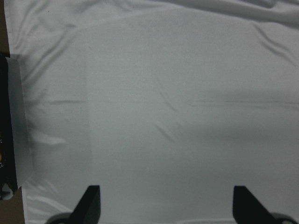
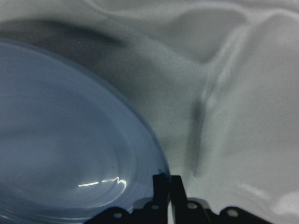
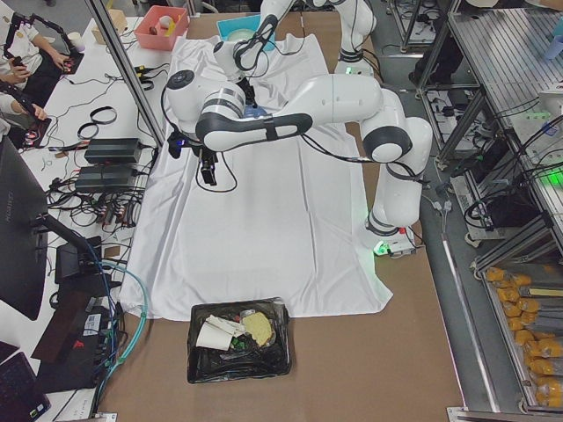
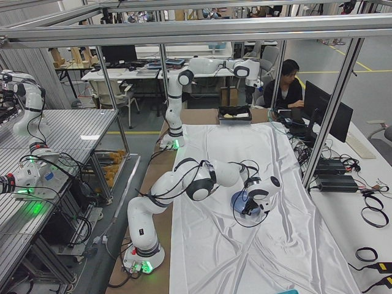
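Note:
A blue plate (image 2: 74, 135) lies on the white cloth (image 1: 149, 84), also seen as a blue round (image 4: 239, 202) under the right arm. My right gripper is at the plate's rim, fingertips close together with the rim between them. My left gripper is open above bare cloth, its fingers wide apart with nothing between; it hangs high near the cloth's left side (image 3: 208, 176).
A black-lined bin (image 3: 198, 352) with rubbish stands beyond the cloth's edge. A red box (image 3: 158, 40) and a cyan box (image 3: 229, 26) sit at the far end. Monitors and cabled equipment (image 4: 337, 184) line one side. The cloth's middle is clear.

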